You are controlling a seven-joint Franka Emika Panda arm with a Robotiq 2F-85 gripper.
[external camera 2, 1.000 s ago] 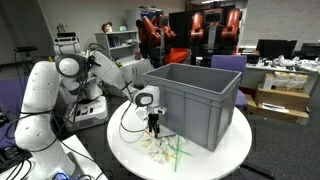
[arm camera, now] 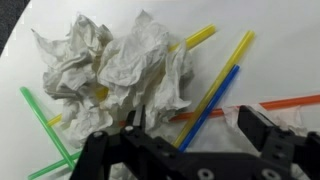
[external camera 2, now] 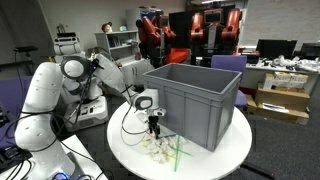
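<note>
Crumpled white tissues [arm camera: 135, 55] lie in a heap at the left and middle of the wrist view. Among them are straws: a green straw [arm camera: 48, 128], a yellow straw [arm camera: 222, 76], a blue straw [arm camera: 212, 108] and an orange straw [arm camera: 290, 102]. Another tissue [arm camera: 262, 128] rests over the orange one near the right finger. My gripper is open above this litter, its dark fingers apart at the bottom of the view, with nothing gripped. In the exterior view the gripper [external camera 2: 154, 130] points down over the tissue pile [external camera 2: 158, 150], low to the table.
A tall grey bin [external camera 2: 195, 105] stands on the round white table [external camera 2: 220, 158], right behind the arm. Two green straws lie crossed in front of the bin. Bare table spreads to the right and front.
</note>
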